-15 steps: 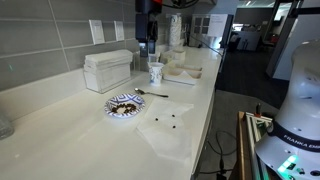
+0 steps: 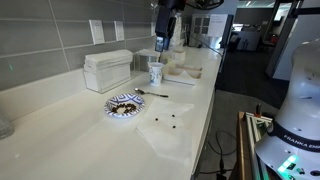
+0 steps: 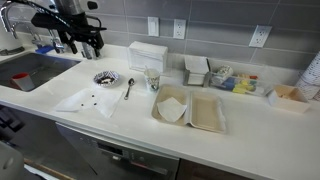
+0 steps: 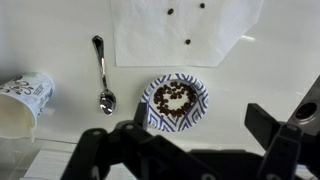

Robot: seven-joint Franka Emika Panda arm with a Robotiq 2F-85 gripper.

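Note:
My gripper is open and empty, its two dark fingers standing wide apart on either side of a bowl in the wrist view. Both exterior views show the gripper (image 2: pixel 164 40) raised well above the counter. The blue-and-white patterned bowl (image 4: pixel 155 119) holds several small brown beans (image 4: pixel 176 97). A metal spoon (image 4: pixel 107 101) lies beside it. On the white paper sheet (image 3: pixel 90 103) rest a few more dark beans (image 4: pixel 188 41). The patterned cup (image 4: pixel 28 91) appears at the left edge of the wrist view.
A white box (image 3: pixel 149 54) stands against the tiled wall. Beige trays (image 3: pixel 207 113), a grey open container (image 3: pixel 196 70) and a clear bin (image 3: pixel 237 83) occupy the counter beyond the cup. At the opposite end is a sink (image 3: pixel 18 71). The counter's front stretch is clear.
In exterior view 1, the gripper has shifted right over the last second. The bowl, spoon, cup and paper have stayed put.

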